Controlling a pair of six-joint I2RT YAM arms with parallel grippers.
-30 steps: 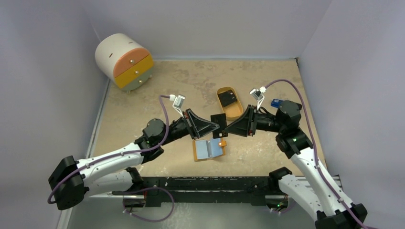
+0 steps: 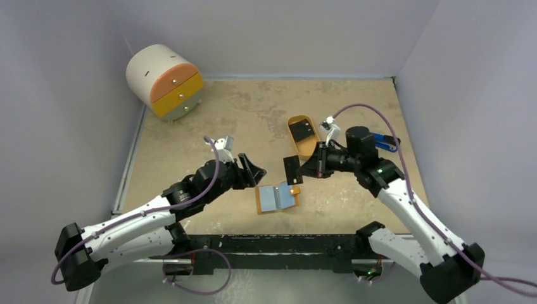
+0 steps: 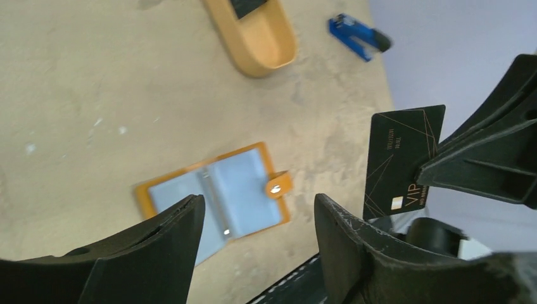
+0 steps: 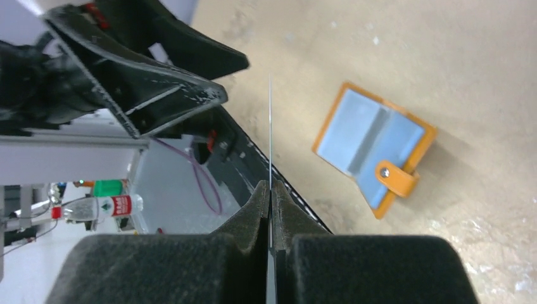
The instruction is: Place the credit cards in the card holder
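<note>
One black card [image 3: 401, 158] with "VIP" lettering hangs in the air, pinched at its edge by my right gripper [image 2: 302, 170]. From the right wrist view that card [image 4: 270, 133] shows edge-on as a thin line rising from the shut fingers [image 4: 253, 225]. To its left, my left gripper [image 2: 258, 177] is open and empty, apart from the card. Below, the card holder [image 2: 277, 197] lies spread on the table, blue-grey inside with an orange border and a strap with a snap [image 4: 398, 178]. More black cards [image 2: 302, 130] lie in the orange tray [image 2: 308, 151].
A blue tool [image 2: 384, 142] with a black end is on the table at the right, partly behind my right arm. The white drum-shaped drawer box [image 2: 166, 82] occupies the back left. Bare tabletop [image 2: 228, 114] spreads left of the tray.
About a second ago both grippers were on the card. My left gripper has let go and drawn back left and slightly downward, its fingers apart. The right one keeps the card, its arm shifted slightly.
</note>
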